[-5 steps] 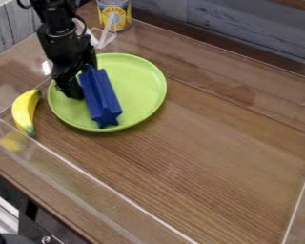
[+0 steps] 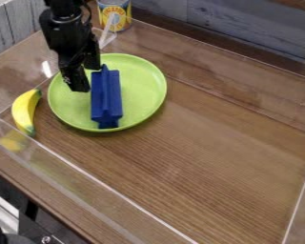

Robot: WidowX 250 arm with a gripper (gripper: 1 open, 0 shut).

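The black gripper (image 2: 81, 69) reaches down from the top left over a green plate (image 2: 140, 91), its fingers open at the left side of a long blue block (image 2: 107, 101). The block lies on the plate, pointing front to back. Whether the fingers touch it is hard to tell.
A yellow banana (image 2: 26, 111) lies left of the plate. A yellow and blue can (image 2: 114, 13) stands at the back, with a thin pale stick below it. The wooden table (image 2: 219, 162) is clear to the right and front.
The gripper has risen slightly and moved a little right. The block has straightened somewhat on the plate.
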